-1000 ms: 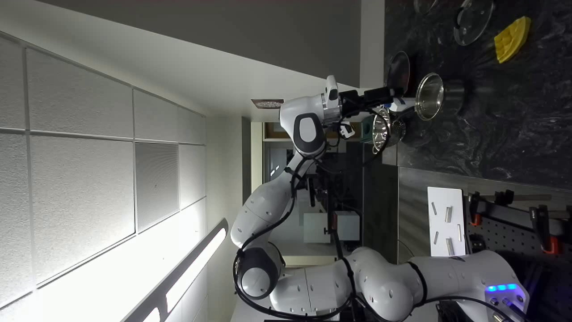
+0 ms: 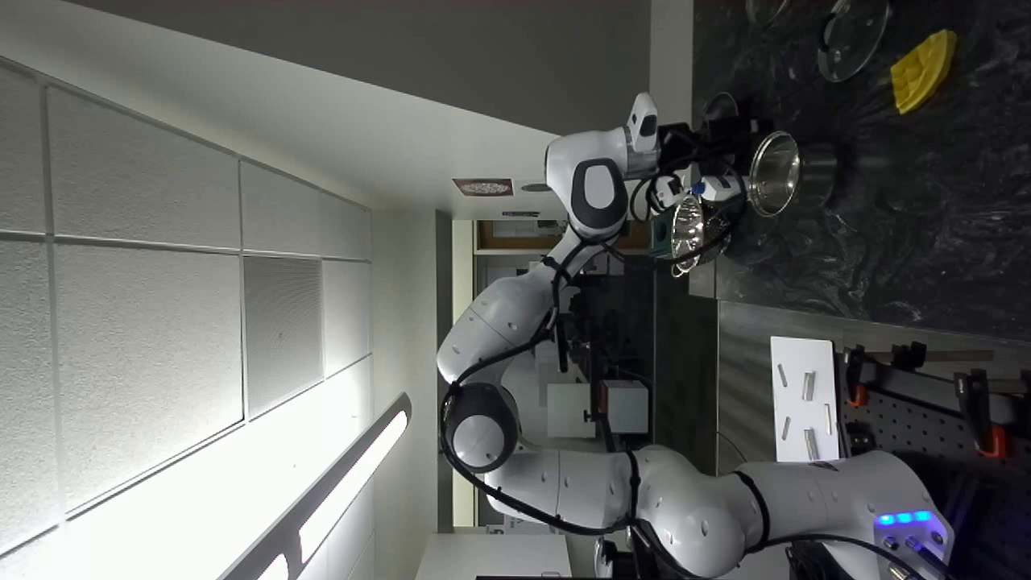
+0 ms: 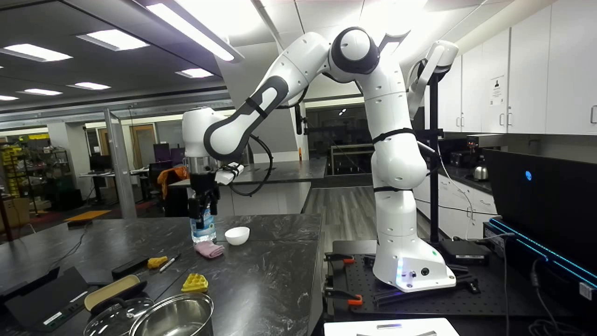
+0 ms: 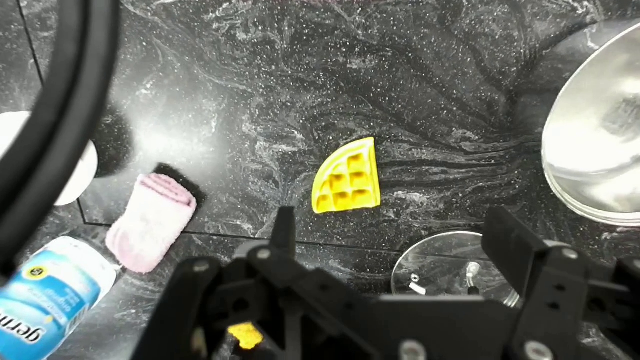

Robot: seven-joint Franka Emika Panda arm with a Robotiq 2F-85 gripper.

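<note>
With its two fingers spread wide, my gripper is open over the dark counter, nothing between them. Just beyond the fingertips in the wrist view lies a yellow waffle-patterned wedge [image 4: 346,178], flat on the counter. A rolled pink cloth [image 4: 153,222] is to the left, near a blue-labelled germ-wipe container [image 4: 57,294]. The white bowl [image 4: 81,174] is partly hidden by a black cable. A clear glass lid [image 4: 441,264] sits partly behind the right finger. In exterior view 2 my gripper [image 3: 202,213] hangs in front of the container [image 3: 204,228].
A steel pot [image 4: 600,132] stands at the right of the wrist view. Exterior view 2 shows a tan-and-black pan or tray [image 3: 114,291], a small yellow item [image 3: 157,261] and a pen [image 3: 169,263]. Counter around the wedge is clear.
In exterior view 1 the arm has moved: my gripper shifted up and to the right in the picture, closer to the counter, and its wrist turned. The counter items appear unmoved.
</note>
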